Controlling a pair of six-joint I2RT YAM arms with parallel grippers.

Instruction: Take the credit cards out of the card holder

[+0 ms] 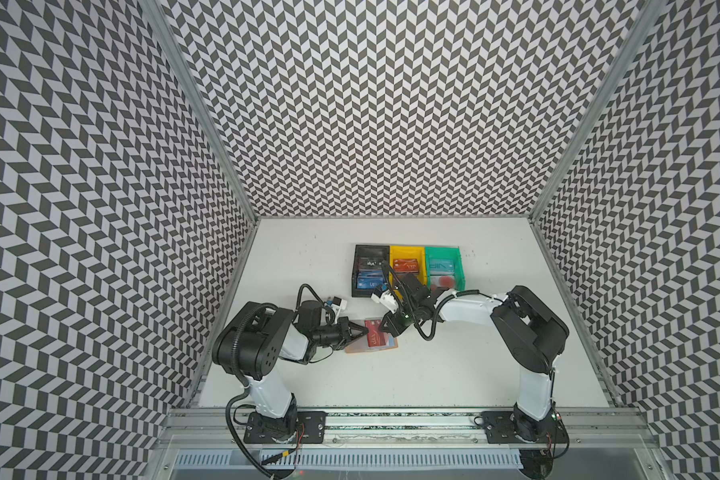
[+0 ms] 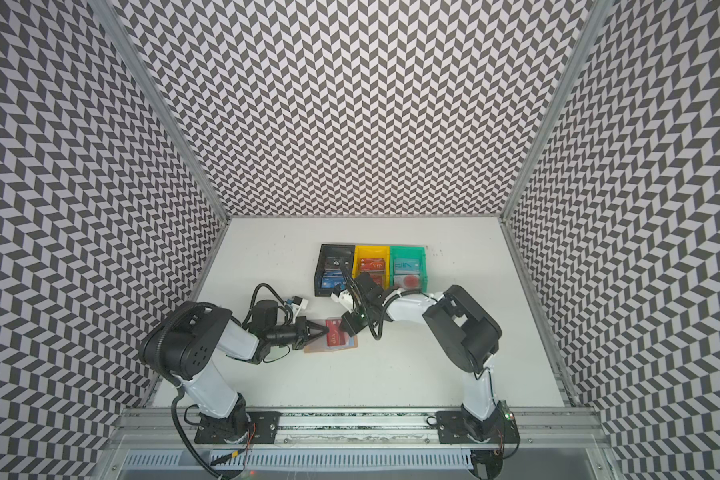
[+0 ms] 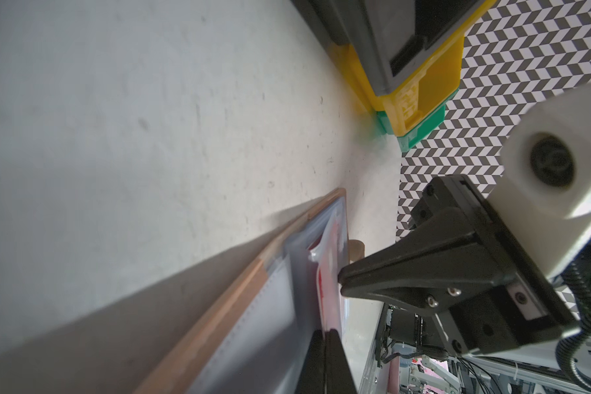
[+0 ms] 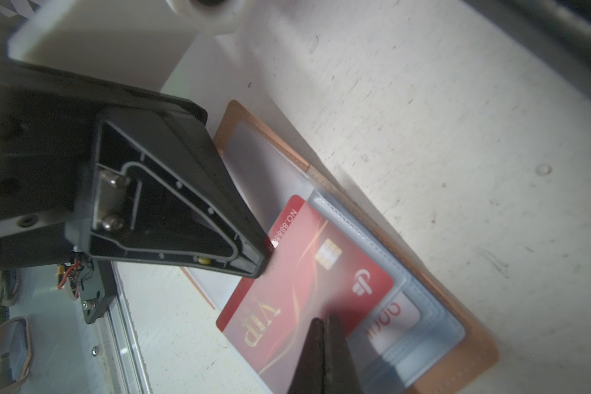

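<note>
A tan card holder (image 4: pixel 453 354) with clear sleeves lies open on the table. A red VIP card (image 4: pixel 302 275) is on its sleeves, a white card (image 4: pixel 394 318) visible beneath. My left gripper is shut at the red card's edge, seen edge-on in the left wrist view; whether the card is pinched there cannot be seen clearly. My right gripper is shut, its tips over the same card from the other side. In the top views both grippers face each other low over the holder.
Behind the holder stand black (image 1: pixel 358 280), yellow (image 1: pixel 408 250) and green (image 1: pixel 444 250) bins holding cards, close to the right arm. The white table (image 1: pixel 280 248) is clear at left and front.
</note>
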